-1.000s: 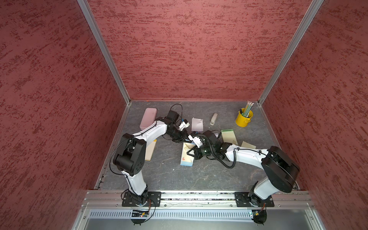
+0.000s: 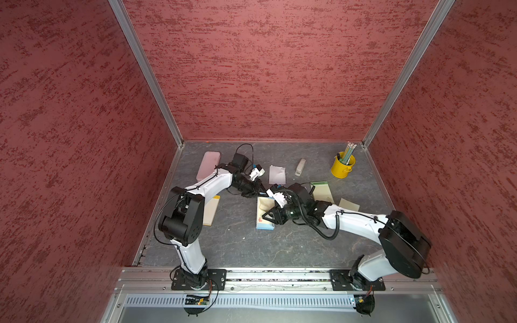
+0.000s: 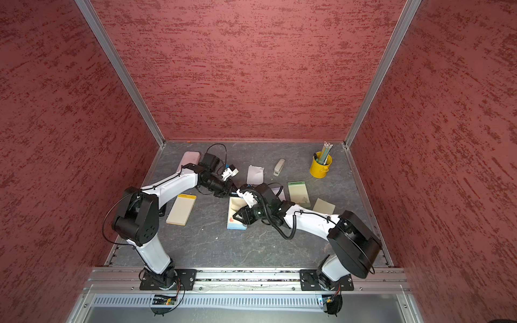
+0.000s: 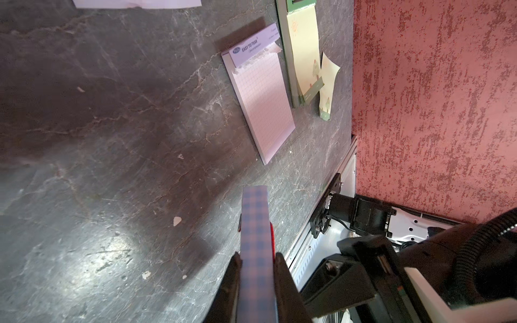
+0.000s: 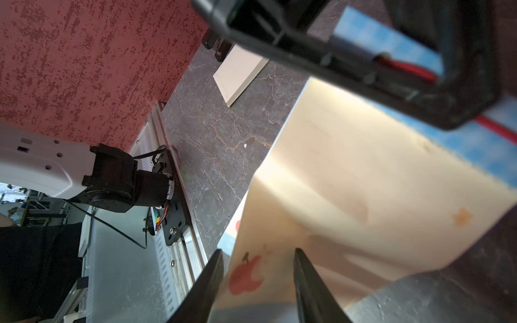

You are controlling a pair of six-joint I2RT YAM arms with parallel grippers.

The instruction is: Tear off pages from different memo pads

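My left gripper is shut on the blue-checked binding of a memo pad (image 4: 254, 226), seen edge-on in the left wrist view. In the right wrist view, the pad's cream top page (image 5: 334, 145), printed with a red apple, is bent and creased, lifting away at its lower end. The blue-checked binding (image 5: 393, 43) is still along its upper edge, partly hidden by a black gripper part. My right gripper stands part open at the page's lower end, its fingers apart with the page showing between them; whether they touch it, I cannot tell.
A lavender pad (image 4: 264, 102) and a green pad (image 4: 304, 48) lie to the right. Loose pages (image 3: 324, 206) rest nearby. A stapler (image 2: 300, 167), yellow pencil bucket (image 2: 343, 164), pink case (image 2: 208, 165) and yellow-topped pad (image 3: 181, 210) surround the work area.
The blue pad and my left gripper have shifted slightly toward the back, and the pad has turned a little straighter. My right arm's elbow has swung outward to the right.
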